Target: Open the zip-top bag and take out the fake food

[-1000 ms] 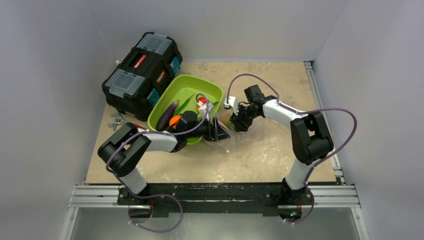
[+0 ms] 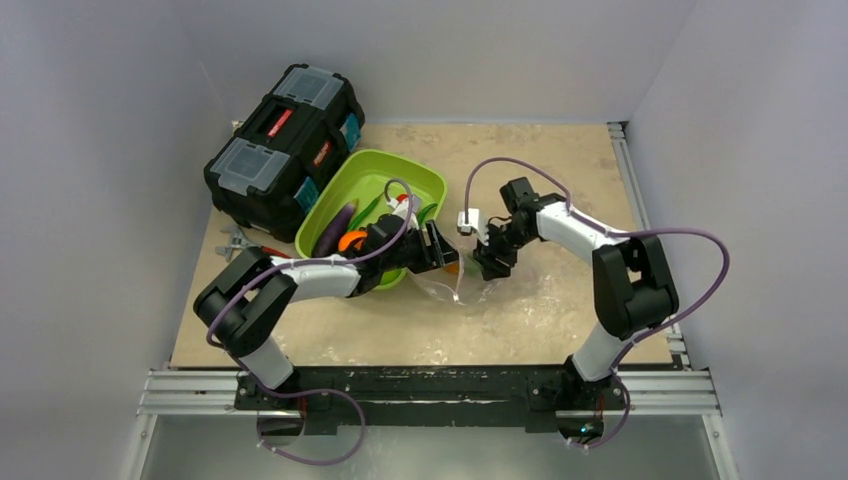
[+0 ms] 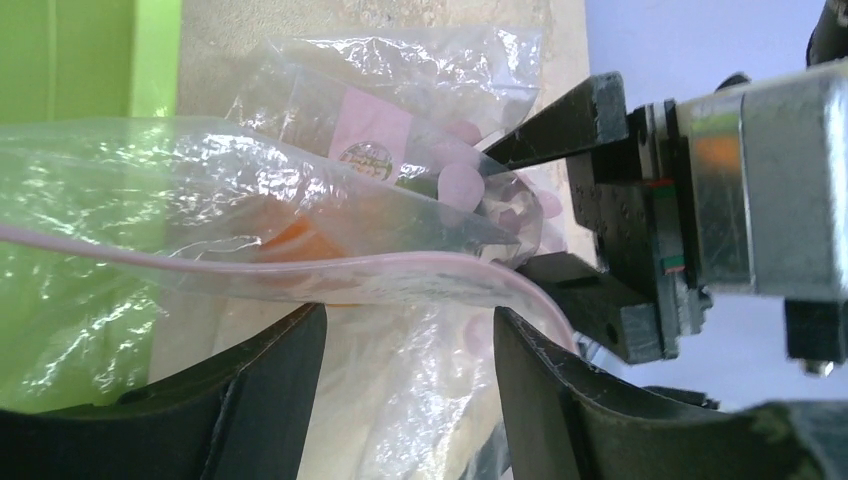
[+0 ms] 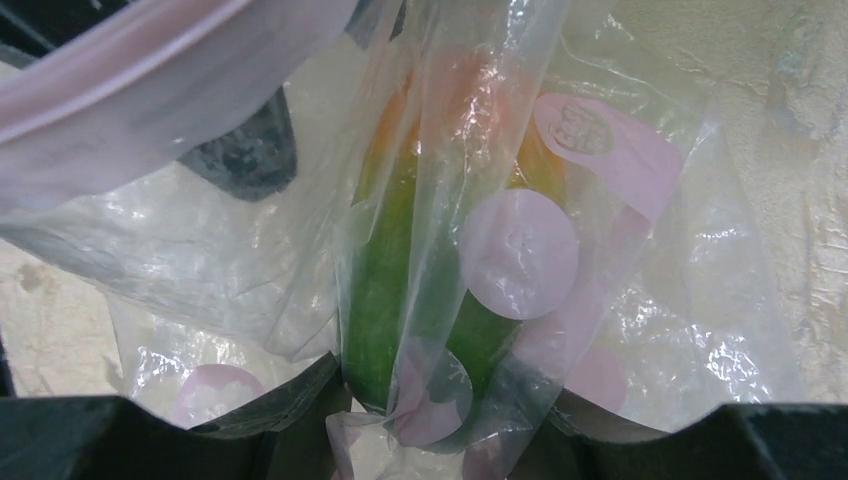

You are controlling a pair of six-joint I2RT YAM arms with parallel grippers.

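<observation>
The clear zip top bag with pink trim lies between my grippers at table centre. Inside it, an elongated green and orange fake food shows through the plastic in the right wrist view. My right gripper is shut on the bag at the food's near end. My left gripper stands open beside the bag, whose pink zip strip crosses just beyond its fingers.
A green tray holding an eggplant and other fake food sits left, beside black toolboxes. Table surface is clear at the back right and front.
Both grippers have shifted: the right one toward the front and right, the left one slightly toward the back. The bag's food moved with the right gripper.
</observation>
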